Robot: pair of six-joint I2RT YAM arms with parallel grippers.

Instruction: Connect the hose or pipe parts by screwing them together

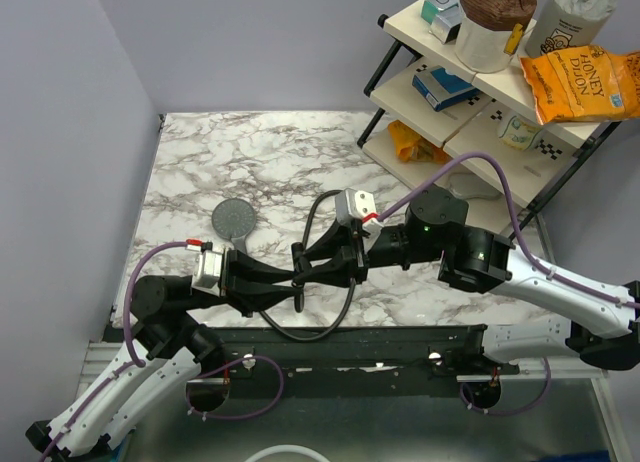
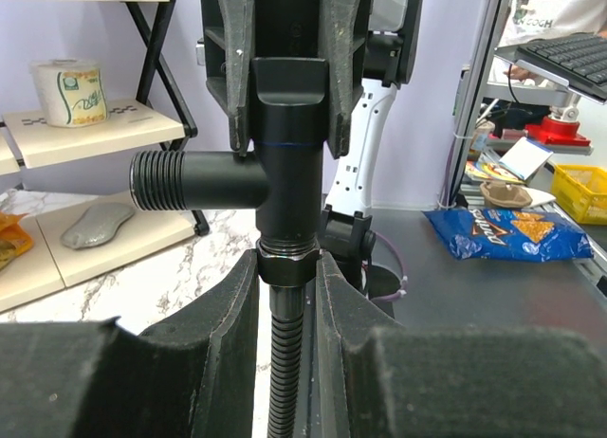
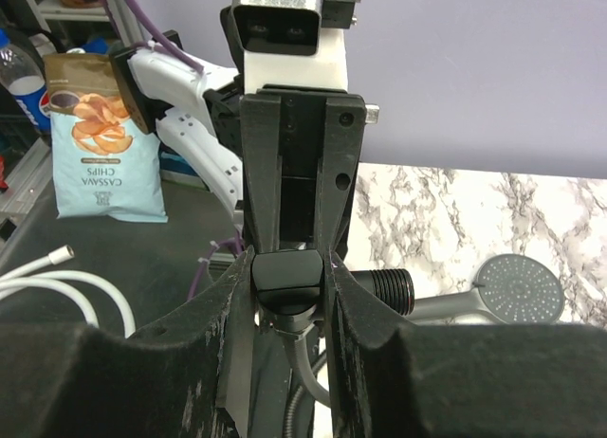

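A black tee fitting (image 2: 199, 180) with a threaded side branch is held upright between both grippers over the marble counter. My right gripper is shut on the fitting's upper body. My left gripper has its fingertips at the threaded collar at the fitting's lower end, with the ribbed hose (image 2: 285, 372) hanging below; whether it grips firmly is hard to tell. The hose loops over the counter (image 1: 250, 152). A grey shower head (image 1: 234, 219) lies at the back left of the grippers.
A shelf rack (image 1: 410, 102) with packets, boxes and rolls fills the back right. Walls border the counter at left and back. The counter's dark front edge (image 1: 330, 337) runs below the arms. The back middle of the counter is clear.
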